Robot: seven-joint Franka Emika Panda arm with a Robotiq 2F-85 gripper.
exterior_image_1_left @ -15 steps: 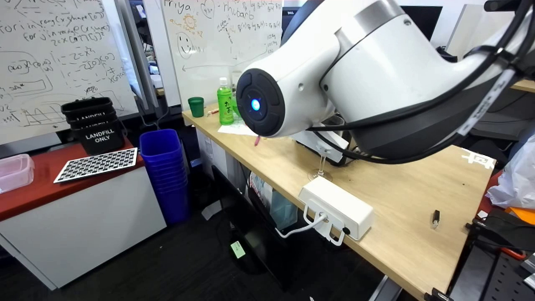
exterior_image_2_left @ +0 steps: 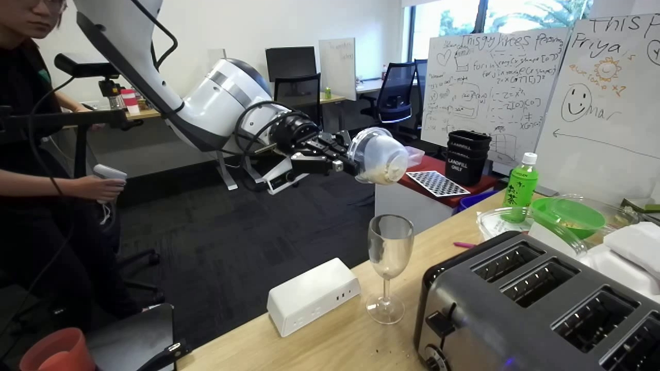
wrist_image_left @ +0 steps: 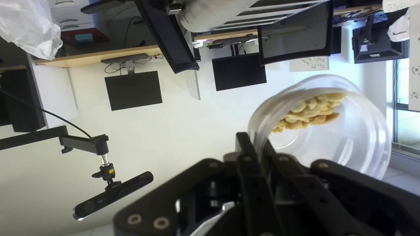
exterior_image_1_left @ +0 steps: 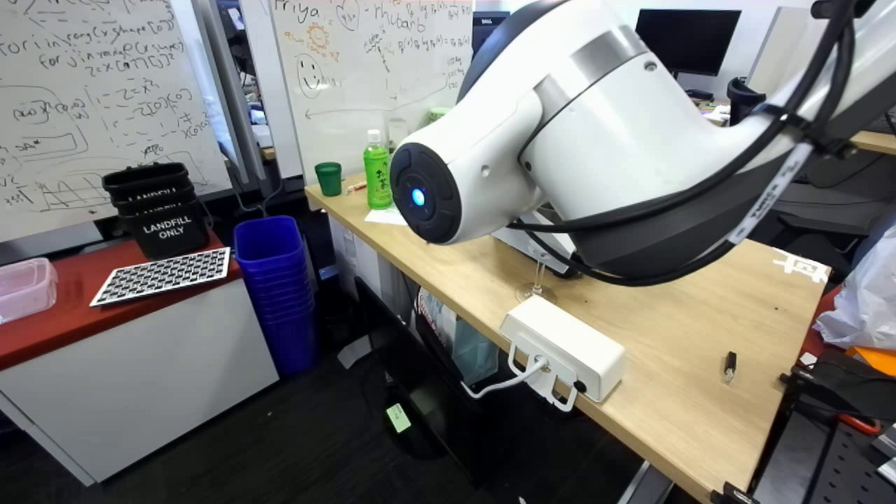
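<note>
A clear plastic cup (exterior_image_2_left: pixel 378 155) hangs in the air, tilted well over on its side. Pale nuts (wrist_image_left: pixel 313 112) lie along its wall inside, as the wrist view shows. My gripper is shut on the cup's rim, its two fingers pinching the wall from either side. In exterior view 2 the gripper (exterior_image_2_left: pixel 346 154) reaches in from the left, and the cup is above and slightly left of a stemmed wine glass (exterior_image_2_left: pixel 391 247) standing on the table. The arm hides my gripper and the cup in exterior view 1.
A steel toaster (exterior_image_2_left: pixel 532 297) stands right beside the glass, and a white power box (exterior_image_2_left: pixel 312 296) sits to its left at the table edge. Behind are a green tea bottle (exterior_image_2_left: pixel 520 185) and a green bowl (exterior_image_2_left: pixel 567 215). In exterior view 1 the table (exterior_image_1_left: pixel 697 336) is mostly bare toward its near right end.
Over the last second the arm's end has shifted slightly left and down in exterior view 1, its wrist turning a little. The table items stay where they were.
</note>
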